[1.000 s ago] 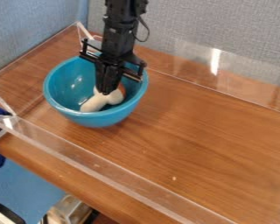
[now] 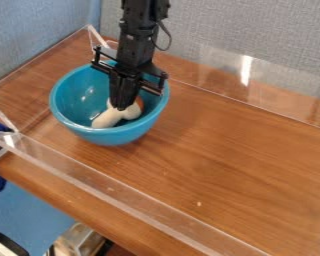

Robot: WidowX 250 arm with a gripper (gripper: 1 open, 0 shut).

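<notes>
A blue bowl [image 2: 69, 104] stands on the wooden table at the left back. My black gripper [image 2: 123, 94] reaches down into the bowl from above. Its fingertips are low inside the bowl, close over a pale cream object [image 2: 112, 118] with a darker reddish part behind it. The gripper looks shut; whether anything is between its fingertips is hard to tell, as they are dark and small.
The table [image 2: 236, 160] is clear to the right and front. Clear low barriers run along its edges, with grey walls behind. At the lower left beyond the table are a dark blue item and some small objects.
</notes>
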